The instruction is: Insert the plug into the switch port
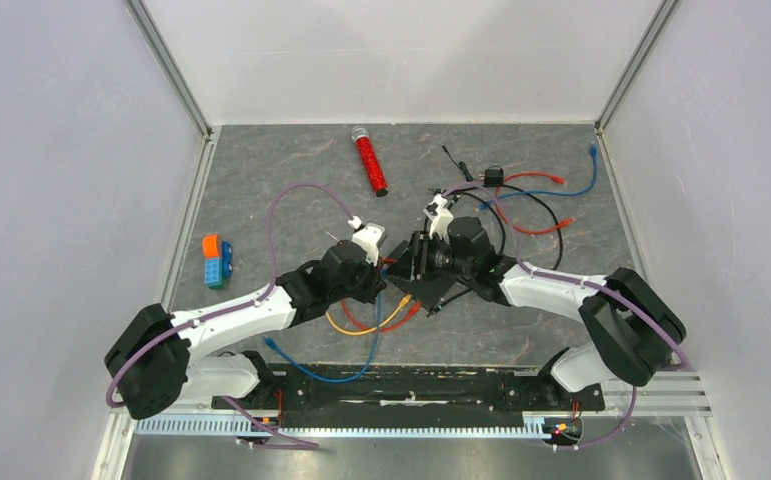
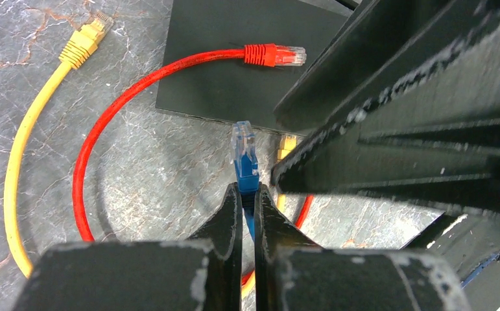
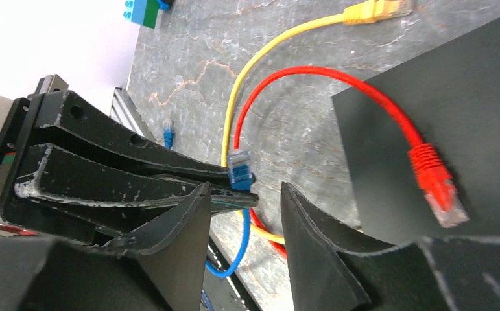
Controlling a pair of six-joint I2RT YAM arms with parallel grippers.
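My left gripper is shut on the blue cable just below its clear-tipped plug [image 2: 246, 162], which points upward. My right gripper is part open, its fingertips just beside that plug and my left fingertips, with nothing visible between its own. In the left wrist view its dark fingers loom large at upper right. A black flat box [image 3: 422, 97], probably the switch, lies beneath, with a red plug [image 3: 436, 188] resting on top; no port is clearly visible. A yellow plug [image 2: 90, 39] lies on the table.
A red cylinder [image 1: 369, 160] lies at the back. Toy blocks [image 1: 215, 260] stand at the left. Loose red, blue and black cables crowd the back right. Grey table shows bare between these.
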